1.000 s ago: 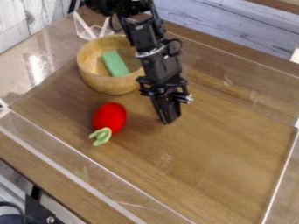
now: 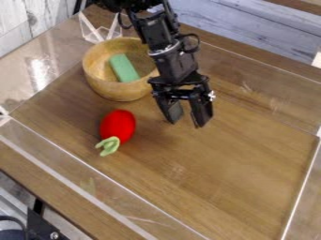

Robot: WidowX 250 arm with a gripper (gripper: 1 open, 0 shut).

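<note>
My gripper [image 2: 189,112] hangs low over the middle of the wooden table [image 2: 238,178], open, with nothing visible between its fingers. A red object with a pale green top [image 2: 118,126], like a toy vegetable, lies on the table to the gripper's lower left. Behind the gripper to the left, a yellowish bowl [image 2: 100,81] holds a green block [image 2: 123,67]; the arm partly covers the bowl's right side.
A small white wire-like item [image 2: 103,26] stands at the back left, beyond the bowl. The table's right and front parts are clear. Its edges show at left and right.
The gripper's fingers look more spread than a second ago, and the gripper has shifted slightly. The red object and bowl have not moved.
</note>
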